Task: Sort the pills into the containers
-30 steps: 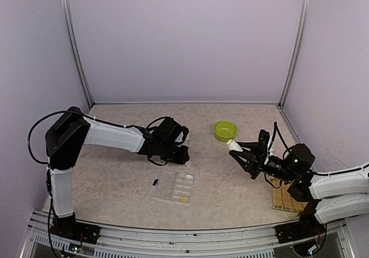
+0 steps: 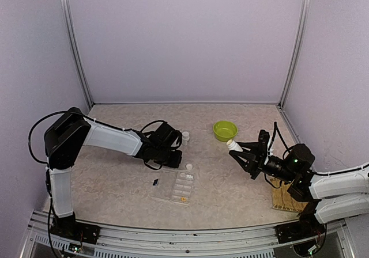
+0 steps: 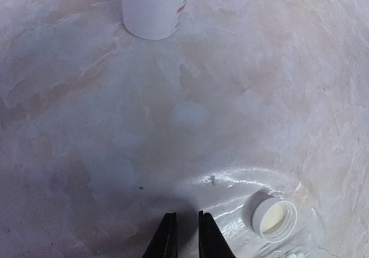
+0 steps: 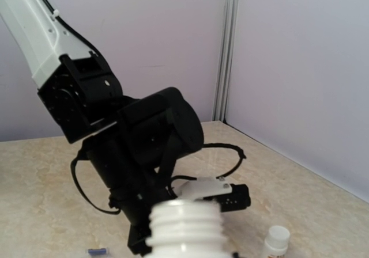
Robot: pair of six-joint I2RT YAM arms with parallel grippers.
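Observation:
A white uncapped bottle point(image 4: 185, 226) with a threaded neck is held by my right gripper point(image 2: 235, 147), which is shut on it; the bottle tilts up to the left in the top view. The clear divided pill case point(image 2: 175, 193) lies with compartments showing, a few orange pills point(image 2: 183, 200) in one. Just beyond its far end rests a white cap point(image 3: 275, 219), hollow side up. My left gripper is low over the table, left of the cap. Its fingertips point(image 3: 169, 217) show slightly apart; what lies between them is too unclear to tell.
Another white bottle point(image 2: 185, 136), capped, stands beyond the left gripper. The green bowl point(image 2: 225, 131) is at the back right. Beside the case lies a small dark-blue piece point(image 2: 155, 182). A wooden board point(image 2: 283, 197) sits under the right arm. The front left is clear.
My left gripper has drawn back to the left, uncovering the cap and the standing bottle in the top view. The right arm and its bottle have stayed still.

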